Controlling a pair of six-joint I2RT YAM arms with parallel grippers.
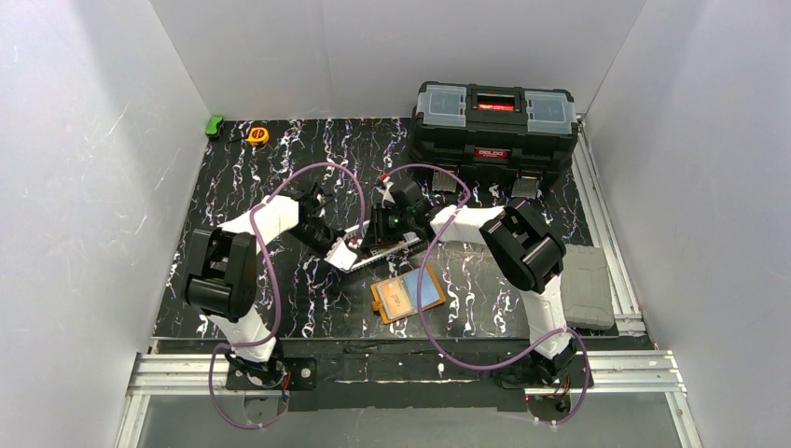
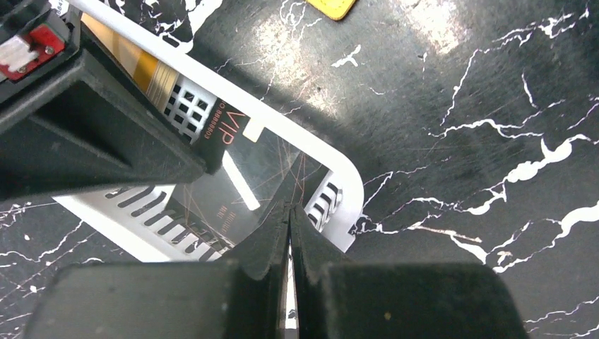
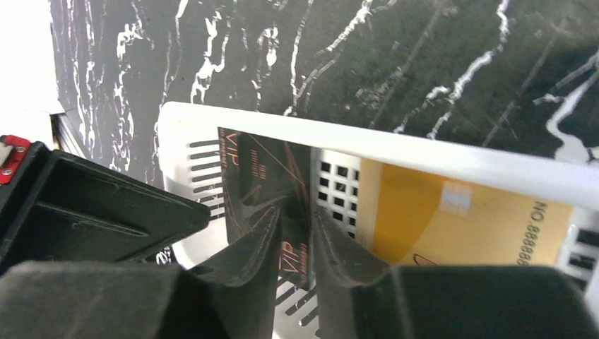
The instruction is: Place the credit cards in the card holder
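Note:
A white slotted tray holds a black VIP card and gold cards. My left gripper is shut over the tray's end, nothing seen between its fingertips. My right gripper is part open above the black card, its fingertips a short way apart; whether they touch the card I cannot tell. In the top view, a tan card holder with light cards in it lies in front of the tray.
A large black toolbox stands at the back right, a grey case at the right edge. A yellow tape measure lies at the back left. The front left is clear.

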